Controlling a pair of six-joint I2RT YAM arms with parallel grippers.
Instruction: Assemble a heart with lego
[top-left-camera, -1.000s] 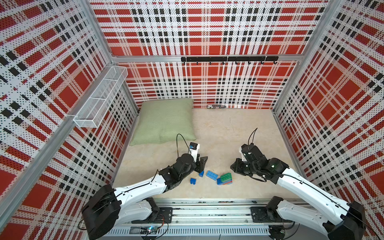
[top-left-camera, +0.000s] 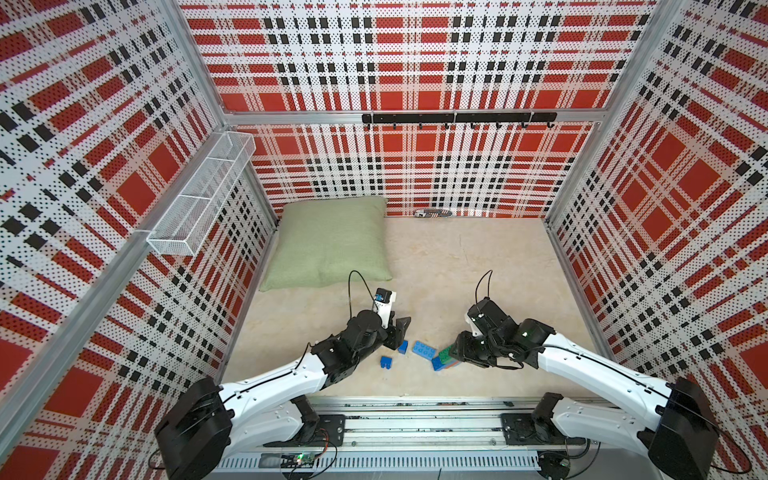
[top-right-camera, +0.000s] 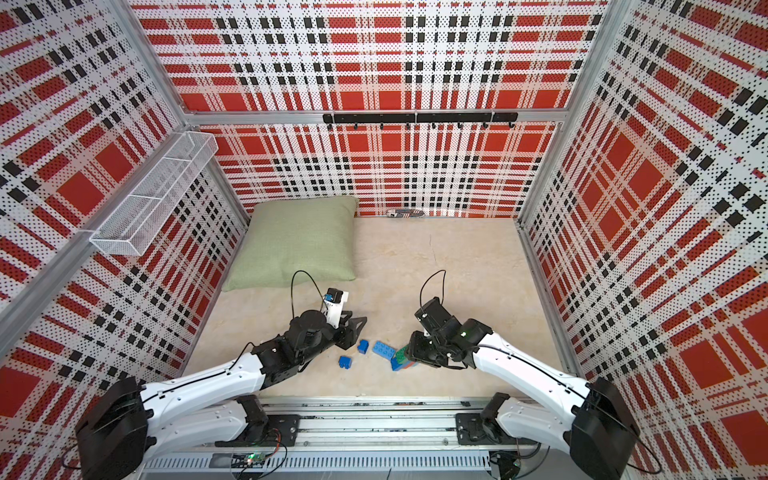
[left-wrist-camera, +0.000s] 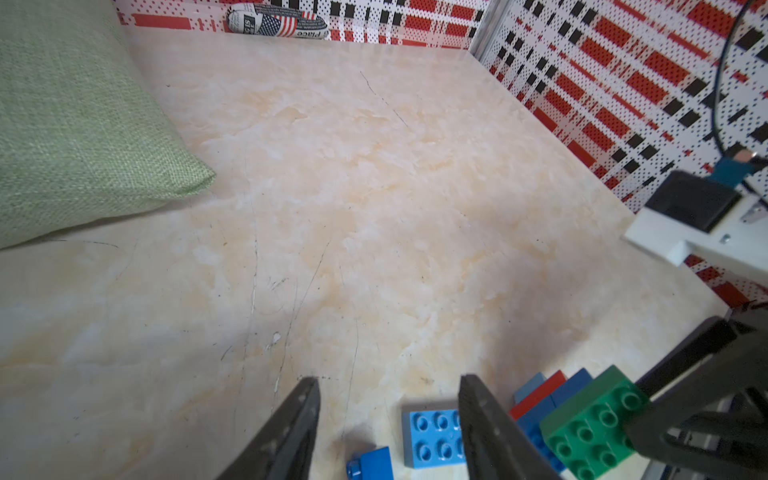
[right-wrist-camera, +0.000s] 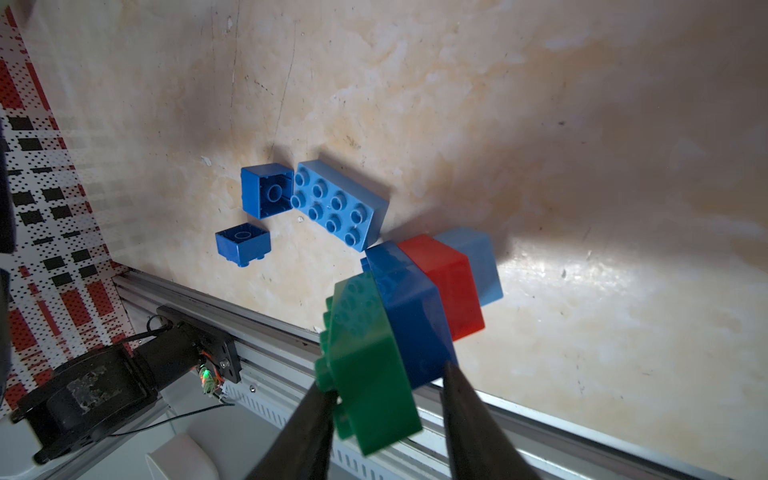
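A brick stack, green (right-wrist-camera: 368, 368), dark blue (right-wrist-camera: 420, 316), red (right-wrist-camera: 448, 284) and light blue (right-wrist-camera: 478, 264) in layers, rests on the table. My right gripper is around the green end in the right wrist view, its fingers apart and a gap showing beside one finger; in the top left view it hides part of the stack. A light blue eight-stud brick (right-wrist-camera: 340, 200) lies beside the stack. Two small dark blue bricks (right-wrist-camera: 268, 190) lie left of it, studs not upward. My left gripper stands open and empty above the table, left of the stack.
A green pillow (top-left-camera: 328, 240) fills the back left of the table. The back and right of the tabletop (top-left-camera: 480, 256) are bare except for a small object with a US-flag print against the back wall. A metal rail (right-wrist-camera: 280, 316) runs along the front edge, close to the bricks.
My right gripper has come left and down onto the green end of the stack, which stood uncovered a second ago. The left arm has shifted only slightly. The loose bricks have stayed put.
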